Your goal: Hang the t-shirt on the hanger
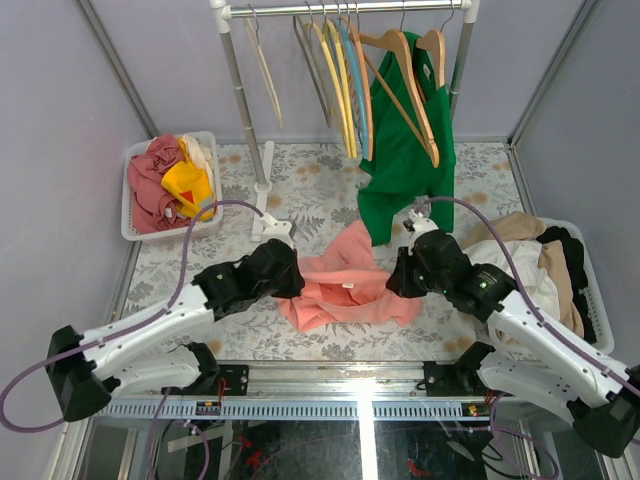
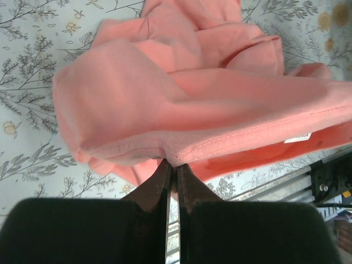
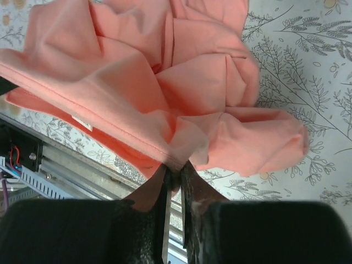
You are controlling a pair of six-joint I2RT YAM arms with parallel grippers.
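A pink t-shirt (image 1: 345, 312) lies bunched on the patterned table, its collar edge stretched between my two grippers and its white label showing. My left gripper is shut on the shirt's edge, the cloth coming up between its fingertips in the left wrist view. On the opposite side, my right gripper pinches the same edge, shut on the cloth. Wooden hangers (image 1: 425, 100) hang from the white rail (image 1: 350, 8) at the back, along with several yellow, blue and pale ones.
A green garment (image 1: 420, 150) hangs on the rail's right side, reaching down to the table. A basket of red and yellow clothes (image 1: 140, 235) stands back left. White, tan and black clothes (image 1: 520, 265) fill a basket at right.
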